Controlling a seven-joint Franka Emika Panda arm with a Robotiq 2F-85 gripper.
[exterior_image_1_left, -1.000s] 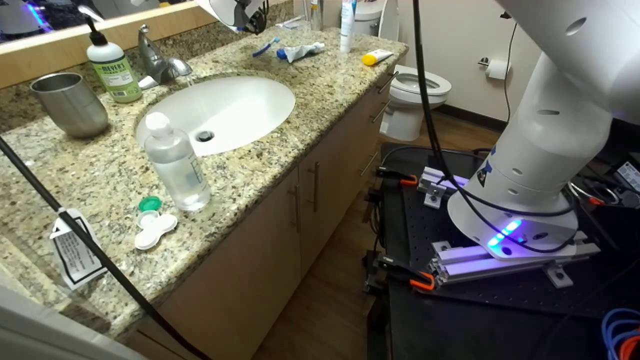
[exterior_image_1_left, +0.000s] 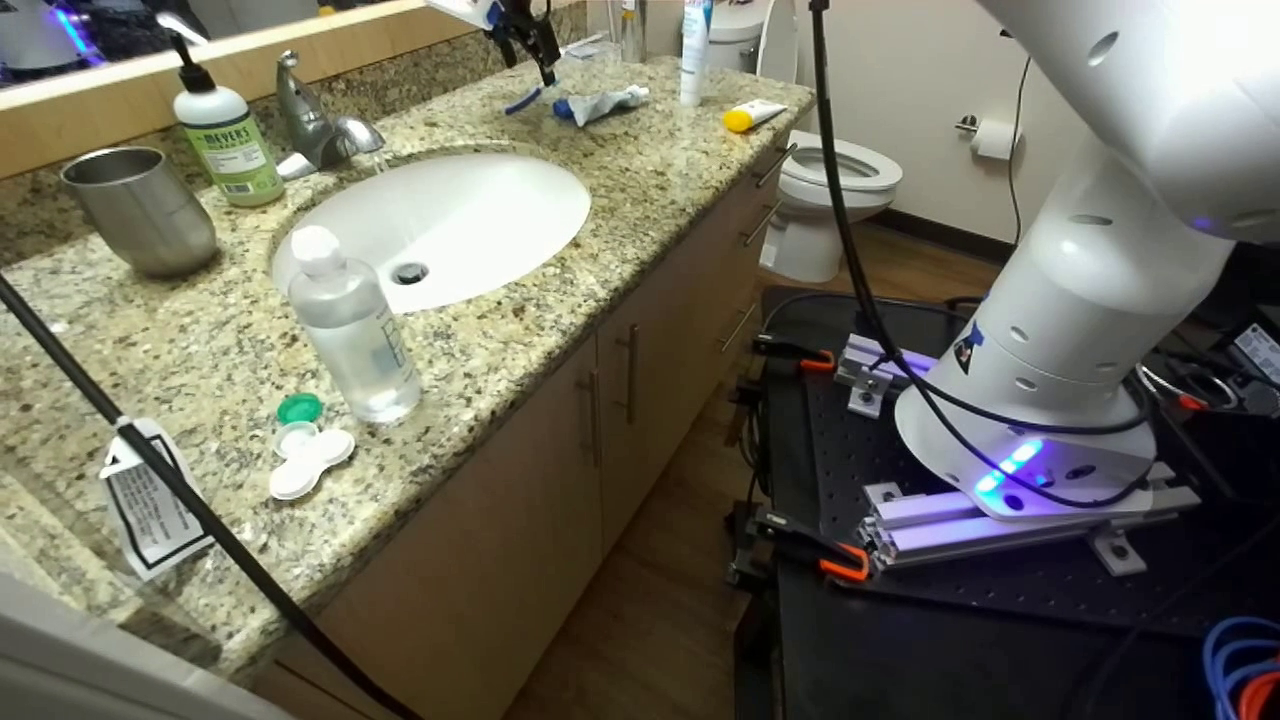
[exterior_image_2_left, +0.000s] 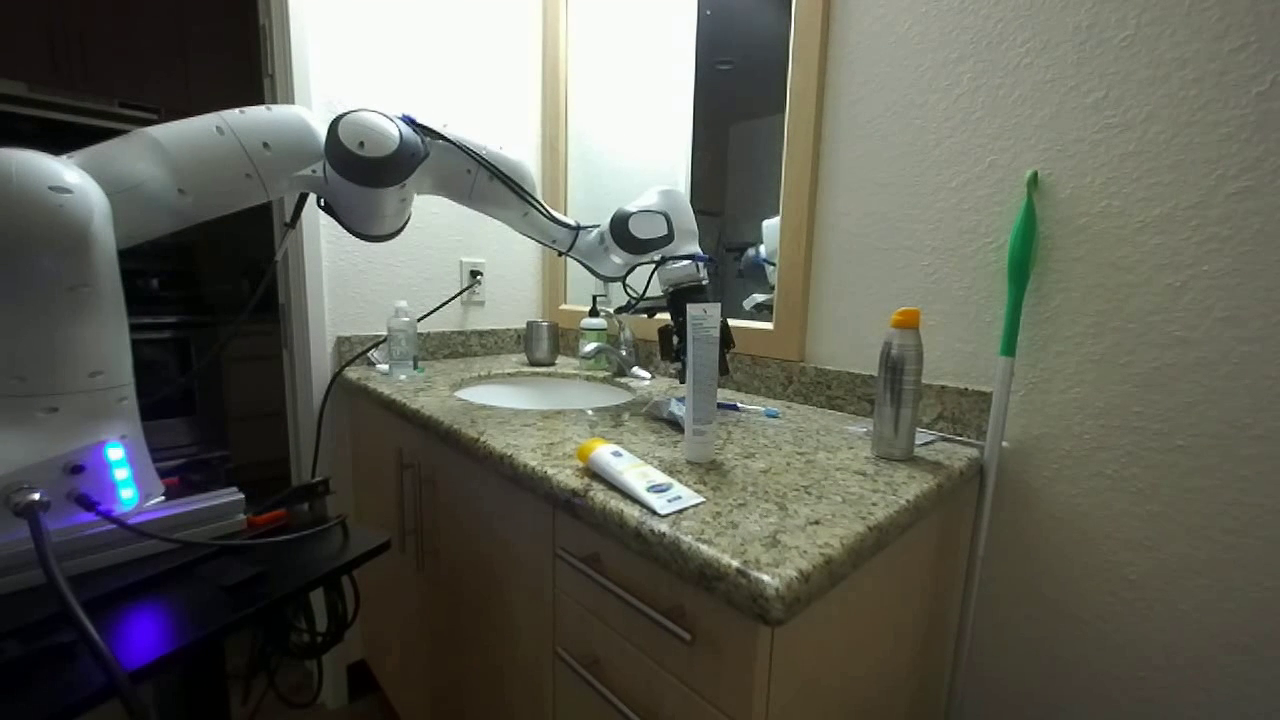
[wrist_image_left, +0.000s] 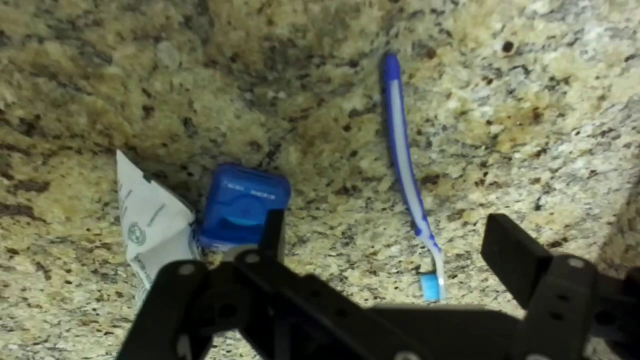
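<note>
Below my open gripper, in the wrist view, a blue-and-white toothbrush (wrist_image_left: 405, 168) lies on the granite counter. Its light-blue bristle head (wrist_image_left: 430, 287) shows between the two spread fingers, with nothing gripped. To the left in that view are a blue floss box (wrist_image_left: 244, 204) and a crumpled white packet (wrist_image_left: 155, 222); the left finger partly overlaps the box's corner. In exterior view 1 the gripper (exterior_image_1_left: 528, 62) points down over the counter's far end, close above the toothbrush (exterior_image_1_left: 523, 101). The upright white tube (exterior_image_2_left: 702, 384) partly hides the gripper in exterior view 2.
A yellow-capped tube (exterior_image_2_left: 642, 476) lies near the counter's front edge, and a silver spray can (exterior_image_2_left: 897, 386) stands toward the right wall. The sink (exterior_image_1_left: 444, 222), faucet (exterior_image_1_left: 314, 120), soap bottle (exterior_image_1_left: 228, 138), metal cup (exterior_image_1_left: 142, 214) and clear bottle (exterior_image_1_left: 354, 330) occupy the other side.
My gripper has come down and slightly right over the toothbrush in exterior view 1, now covering part of it. The objects on the counter look unmoved.
</note>
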